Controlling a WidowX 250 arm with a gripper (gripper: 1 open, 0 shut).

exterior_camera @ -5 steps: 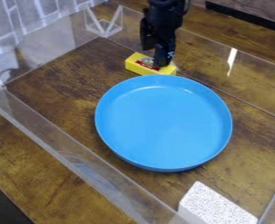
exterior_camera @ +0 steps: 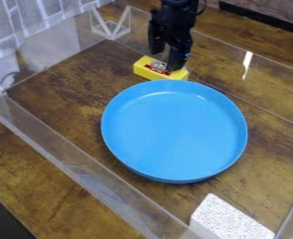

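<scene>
A black gripper (exterior_camera: 169,54) hangs at the top centre, just over a small yellow box (exterior_camera: 153,70) with a red and dark label. Its fingers point down and look apart, open, with the box lying on the wooden surface at their tips; whether they touch it is unclear. A large blue plate (exterior_camera: 174,131) lies in front of the box, filling the middle.
Clear plastic walls border the wooden surface (exterior_camera: 62,93) at the left, back and right. A white speckled block (exterior_camera: 230,222) is at the bottom right. Bare wood lies left and right of the plate.
The gripper has shifted very slightly; the box and plate look unchanged.
</scene>
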